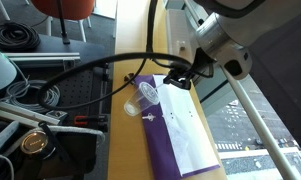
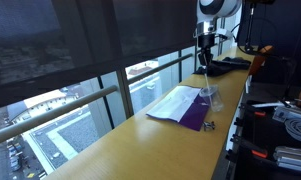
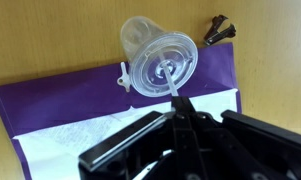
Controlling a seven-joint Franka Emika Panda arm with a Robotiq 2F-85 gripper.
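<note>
A clear plastic cup (image 3: pixel 137 37) with a round clear lid (image 3: pixel 152 82) is on the table, partly over the purple sheet's edge. My gripper is shut on a thin pale straw (image 3: pixel 170 80), close above the lid. From the fingertips, the straw runs down to the middle of the lid. Whether its end has passed through the lid's hole, I cannot tell. In exterior view 2 the cup (image 2: pixel 213 98) appears below the gripper, near the table's right edge.
White paper (image 1: pixel 184 120) lies on a purple sheet (image 1: pixel 161 150). A small white piece (image 3: pixel 124 77) rests beside the cup, and a dark clip-like object (image 3: pixel 219 29) is close by. Bare wooden tabletop (image 2: pixel 125 155) spreads out in front. Tools and cables fill the cart (image 1: pixel 85 93).
</note>
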